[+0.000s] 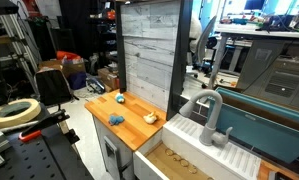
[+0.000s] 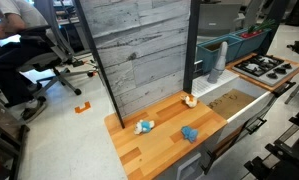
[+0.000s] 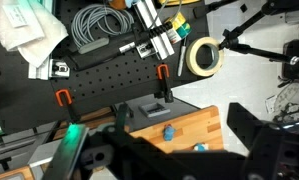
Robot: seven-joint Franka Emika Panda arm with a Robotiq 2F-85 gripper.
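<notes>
In the wrist view, my gripper hangs with its two dark fingers wide apart, and nothing shows held between them. Far below lies a wooden counter (image 3: 194, 132). Three small toys rest on that counter: a blue one (image 1: 116, 119) near the front edge, a white one with orange (image 1: 150, 118) toward the sink side, and a blue-and-white one (image 1: 120, 98) at the back. Beside the counter a white drawer (image 2: 227, 104) stands pulled out. Exterior view 1 shows several small round things inside it. No fingertips can be made out clearly in either exterior view.
A grey faucet (image 1: 211, 115) rises behind the drawer. The tall whitish plank wall (image 1: 151, 55) backs the counter. A stove top (image 2: 263, 68) sits past the drawer. On the black robot table lie a tape roll (image 3: 203, 56) and a coiled cable (image 3: 101, 20).
</notes>
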